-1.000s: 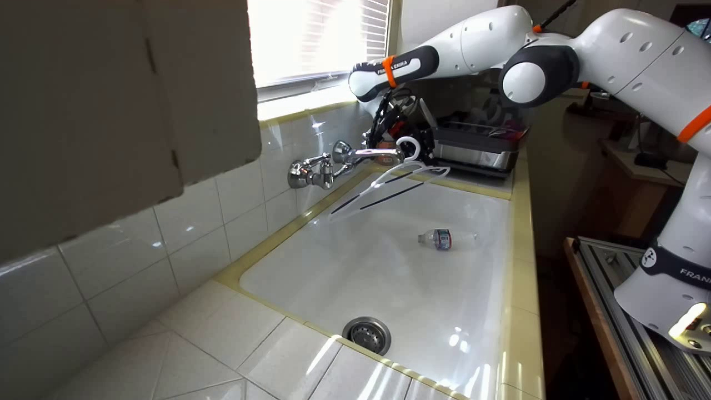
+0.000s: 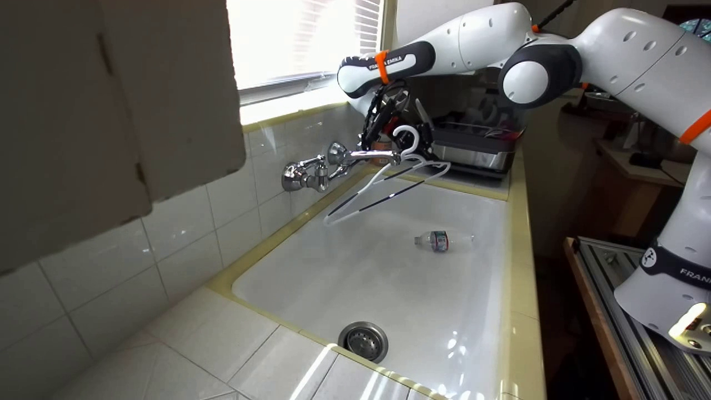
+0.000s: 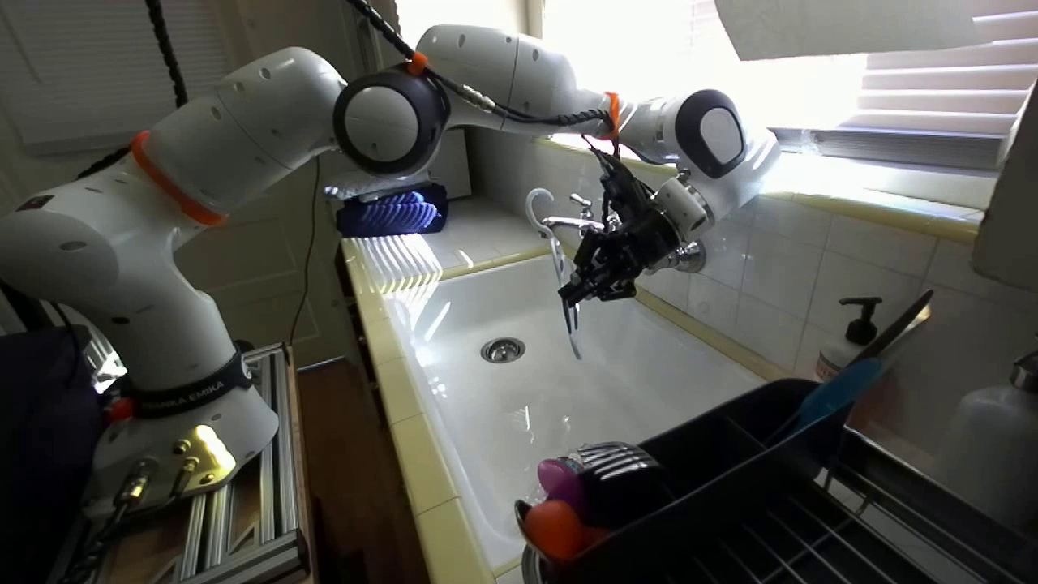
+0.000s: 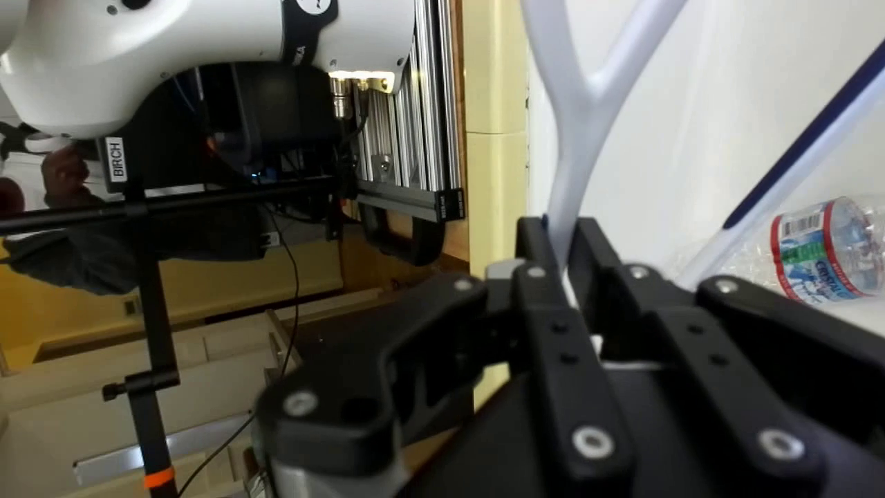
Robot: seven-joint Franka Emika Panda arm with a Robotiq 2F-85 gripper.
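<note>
A white clothes hanger with dark strips hangs in the air over the sink, near the faucet. In the wrist view, my gripper is shut on the hanger, gripping its white plastic just below a fork. The hook of the hanger points upward in exterior view 2, where my black gripper is beside the hanger's body. Exterior view 1 leaves the fingertips hard to make out behind the hanger and faucet.
A clear plastic bottle lies on its side in the sink, away from the drain. The chrome faucet juts from the tiled wall close to the hanger. A black dish rack stands at one end of the sink.
The hanger's hook sits higher in exterior view 1 and its body appears more tilted. The bottle stays in the sink.
</note>
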